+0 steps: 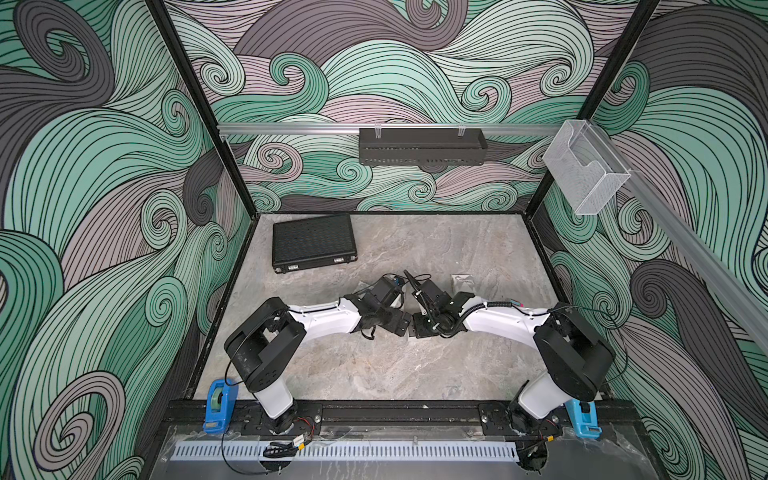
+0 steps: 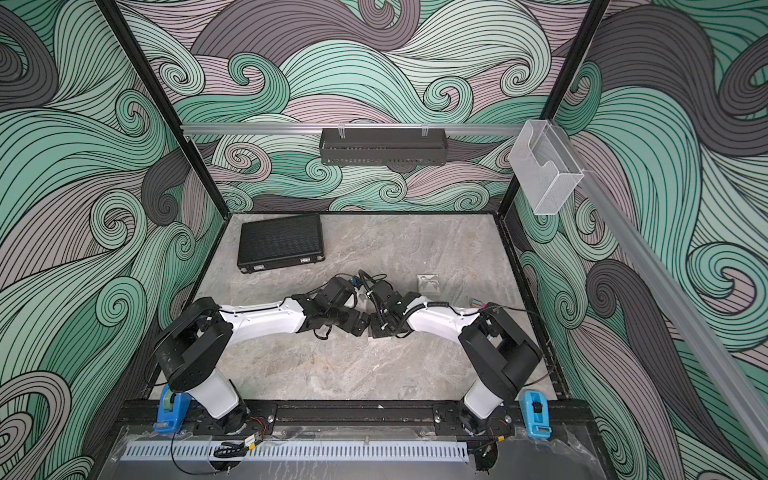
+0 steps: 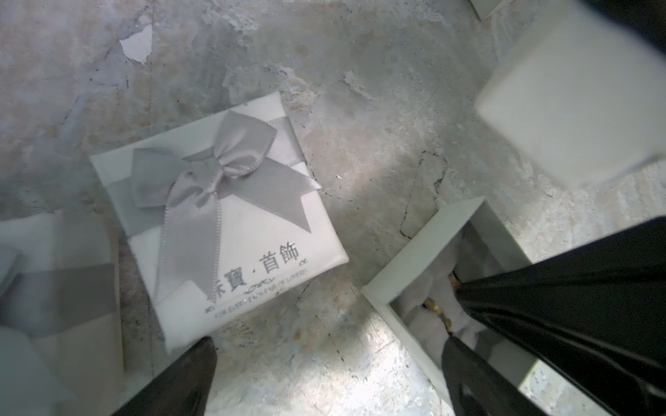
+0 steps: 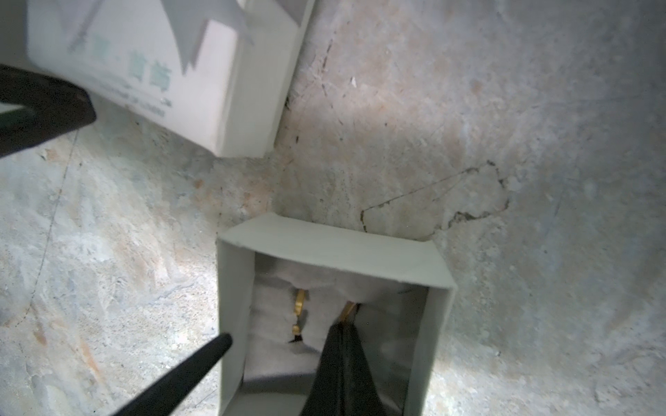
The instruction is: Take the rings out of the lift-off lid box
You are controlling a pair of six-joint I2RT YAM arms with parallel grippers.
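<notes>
The open white box rests on the table with grey padding inside; in the left wrist view this box (image 3: 423, 253) is at lower right. A gold ring (image 4: 299, 305) sits in the padding's left slot. A second ring (image 4: 348, 310) shows at the tips of my right gripper, which is shut and reaches down into the box. The frames do not show whether that ring is between the tips. My left gripper is open and empty, one finger (image 3: 478, 381) over the box's near wall. Beside the box lies a bow-topped white lid (image 3: 242, 242).
Another white piece with a grey ribbon (image 3: 62, 298) lies at the far left of the left wrist view. A black case (image 1: 313, 241) stands at the back left. Both grippers are very close together. The table's front is clear.
</notes>
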